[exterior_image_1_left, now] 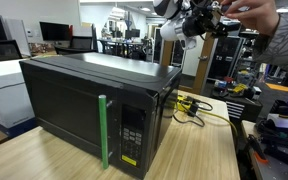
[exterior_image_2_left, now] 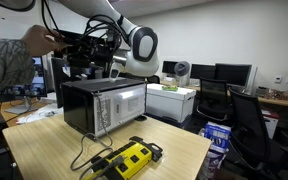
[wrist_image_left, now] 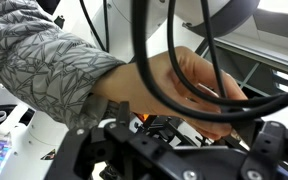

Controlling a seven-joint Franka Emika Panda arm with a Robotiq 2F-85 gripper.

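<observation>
A black microwave (exterior_image_1_left: 69, 105) with a green strip handle (exterior_image_1_left: 103, 131) stands on the wooden table, its door shut. In exterior view 2 the same microwave (exterior_image_2_left: 132, 104) shows from another side. High at the upper right of exterior view 1, above and well apart from the microwave, is my gripper (exterior_image_1_left: 222, 24), open and partly hidden by cables. A person's hand (exterior_image_1_left: 254, 14) reaches to it. The wrist view has that bare hand (wrist_image_left: 169, 85) and a patterned sleeve (wrist_image_left: 44, 55) close up, behind a black cable loop. No object shows held.
A yellow and black tool or device (exterior_image_2_left: 122, 160) lies on the table beside the microwave, near loose cables. Bare tabletop (exterior_image_2_left: 179, 143) is free to its right. Office chairs (exterior_image_2_left: 252, 120) and desks stand beyond.
</observation>
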